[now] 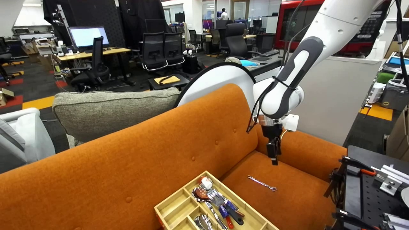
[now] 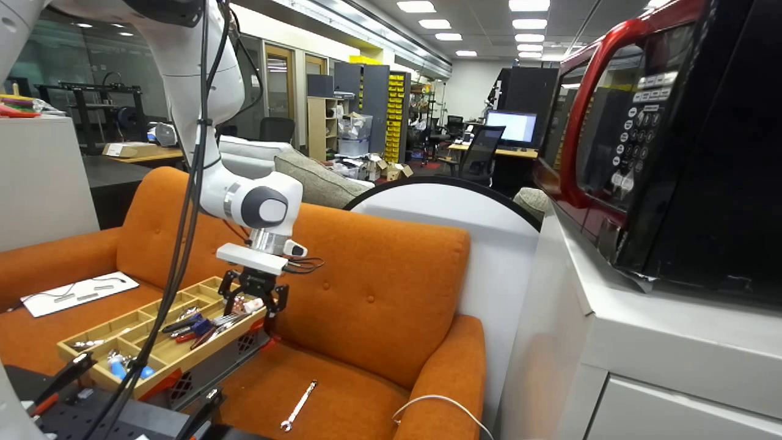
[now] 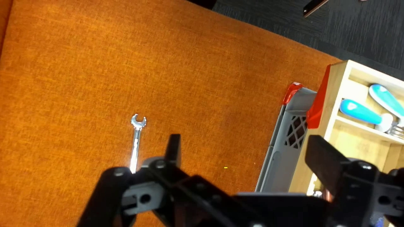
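Observation:
A silver wrench (image 1: 262,183) lies flat on the orange seat, beside the wooden tray; the wrist view shows the wrench (image 3: 135,142) left of the open fingers, its lower end hidden behind a finger. My gripper is open and empty, its two fingers wide apart. In the first exterior view the gripper (image 1: 274,163) hangs above the seat, clear of the wrench. The wooden tray (image 2: 172,351) holds spoons, a fork and other utensils in its compartments. From the second exterior view, the gripper (image 2: 255,302) appears in front of the tray's far end.
A grey crate (image 3: 273,166) stands under the tray. The sofa's backrest (image 1: 161,153) rises behind, and its armrest (image 1: 306,149) closes the far end. A dark table with clamps (image 1: 354,164) stands at the right. Around the wrench the seat is bare.

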